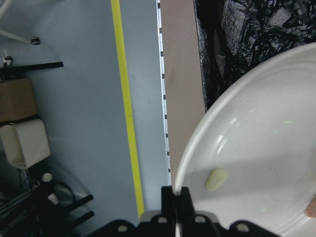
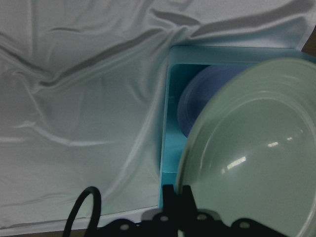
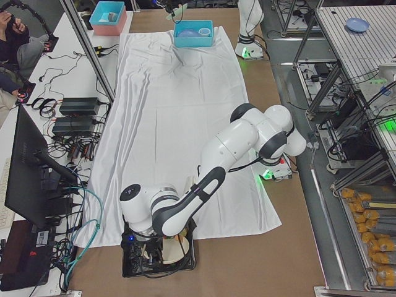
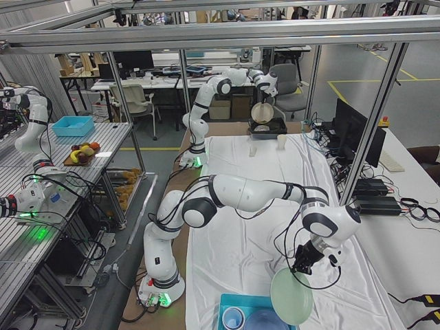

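My left gripper is shut on the rim of a white plate (image 1: 256, 148), held tilted over a black bin (image 3: 133, 263) with a crinkled dark lining (image 1: 252, 22). Small food bits lie on the plate. My right gripper is shut on the rim of a pale green plate (image 2: 252, 153), which is at the edge of a blue bin (image 2: 173, 148) holding a blue plate (image 2: 197, 94). In the camera right view the green plate (image 4: 291, 299) hangs below the right arm (image 4: 254, 192).
A wrinkled white cloth (image 3: 161, 111) covers most of the table between the two bins, mostly clear apart from small pale items near the black bin. A monitor (image 3: 28, 173) and cables stand beside it. Metal frame posts line the sides.
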